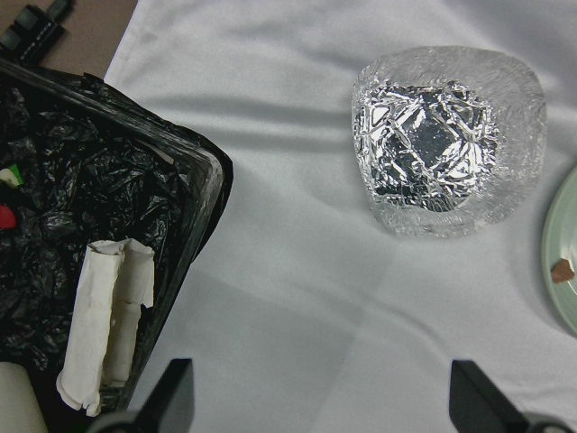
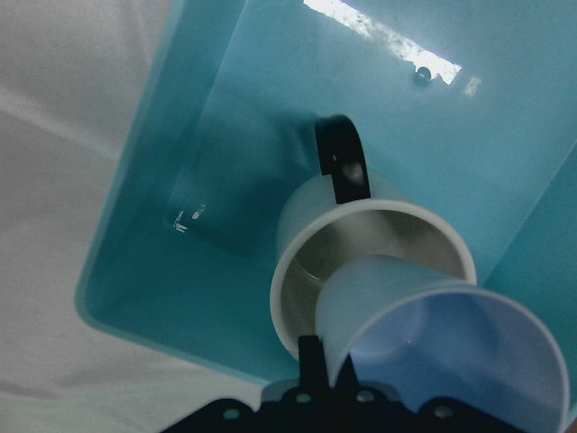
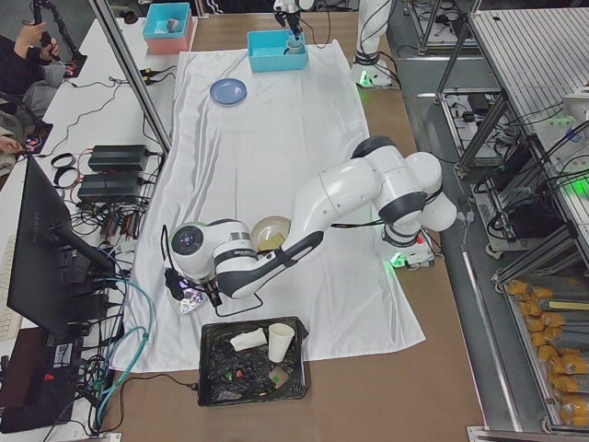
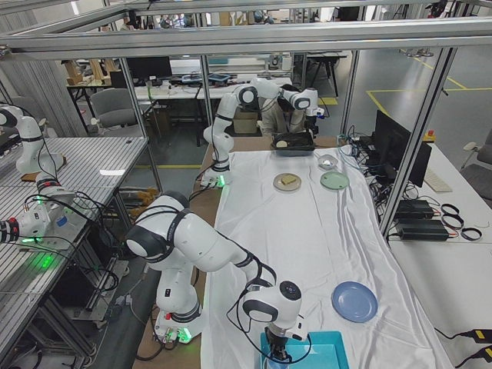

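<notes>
My left gripper stands open over the cloth, nothing between its fingers, near a crumpled foil-lined clear dish (image 1: 446, 140), a green plate (image 4: 334, 180) and a black-bagged bin (image 1: 54, 135) holding folded white paper (image 1: 97, 325) and a cup (image 3: 281, 342). In the right wrist view, my right gripper is on the rim of a pale blue cup (image 2: 433, 334), its fingers apparently shut on it. That cup overlaps a white mug (image 2: 302, 234) with a black handle, inside a turquoise bin (image 2: 135, 216).
A beige plate (image 4: 287, 182) with a yellow item and a blue plate (image 4: 354, 301) lie on the white cloth (image 4: 261, 231). Monitor and cables line one table side. The cloth's middle is clear.
</notes>
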